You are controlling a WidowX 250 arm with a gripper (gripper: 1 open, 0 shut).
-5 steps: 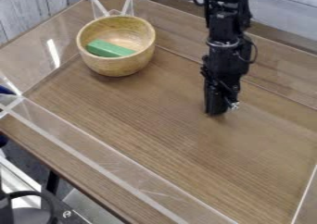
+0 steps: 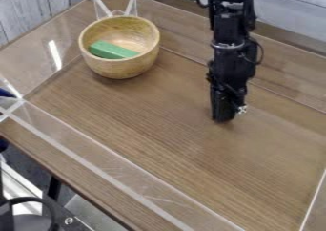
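My gripper [image 2: 224,109] is a dark arm hanging from the top, its tip low over the middle right of the wooden table [image 2: 152,168]; it looks shut, though small, and whether anything is between its fingers is hard to see. A tan round bowl [image 2: 136,34] with a green block [image 2: 113,50] in it stands at the upper left, apart from the gripper.
The table is bare in the centre and front. A white edge runs along the back. Dark cables or objects [image 2: 26,216] lie at the lower left corner, off the wood.
The arm and gripper have shifted very slightly; the bowl and block look the same.
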